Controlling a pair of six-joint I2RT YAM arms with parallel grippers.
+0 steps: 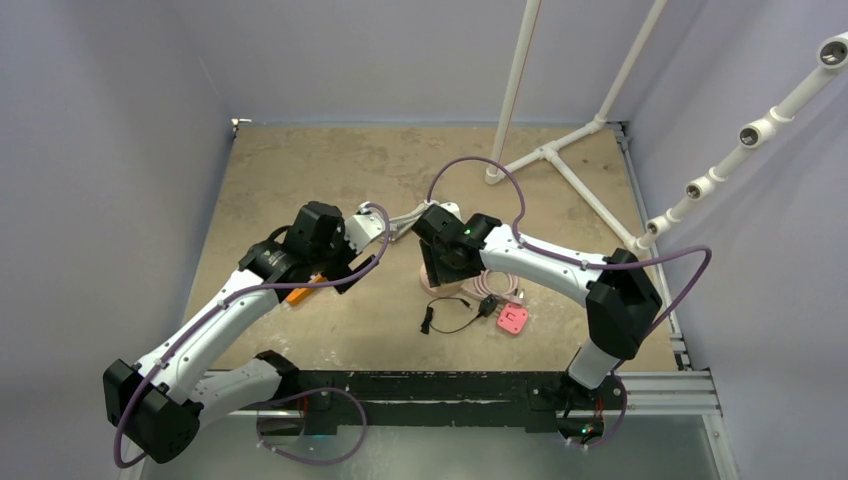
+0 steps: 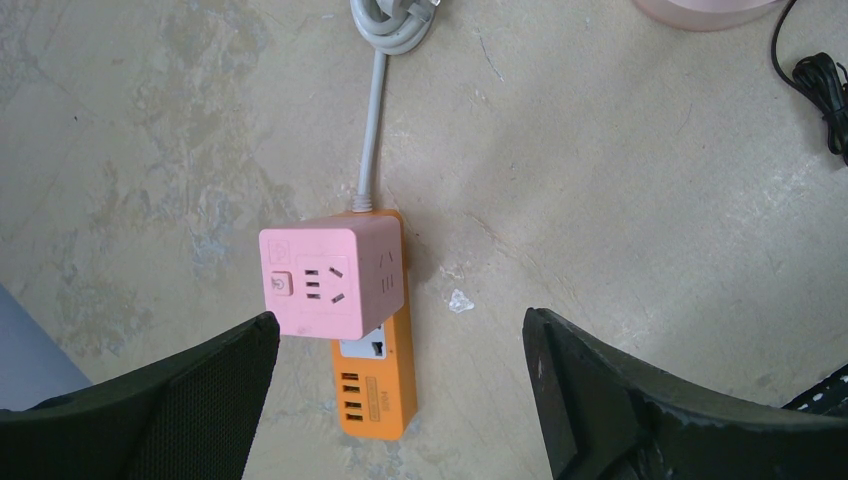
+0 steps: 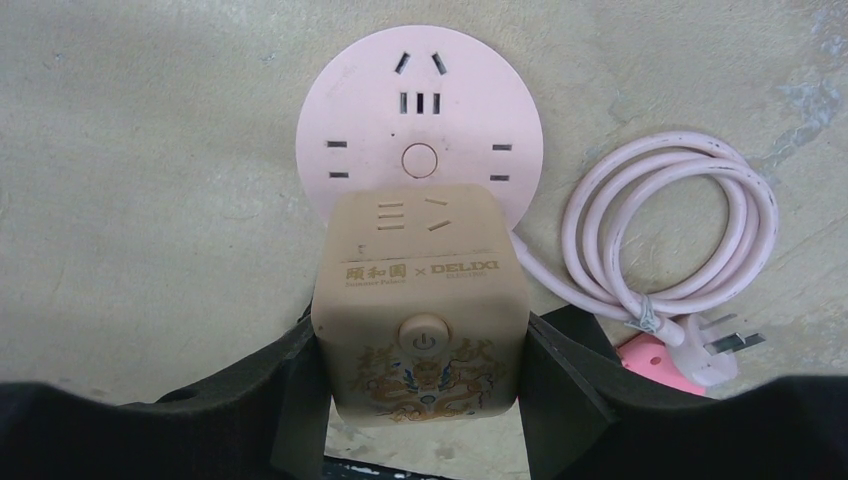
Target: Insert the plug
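My right gripper has its fingers on both sides of a beige cube socket (image 3: 420, 270), gold-lettered with a dragon print; whether it grips firmly is unclear. The cube overlaps the lower part of a round pink power strip (image 3: 350, 110) from this view. Its coiled pink cord ends in a plug (image 3: 700, 355). My left gripper is open above a pink cube socket (image 2: 315, 280), which sits on an orange power strip (image 2: 375, 400) with a grey cord, nothing between the fingers.
A black cable with adapter (image 1: 488, 306) and a pink square block (image 1: 512, 318) lie in front of the round strip. White pipe frames (image 1: 585, 190) stand at back and right. The table's back-left is clear.
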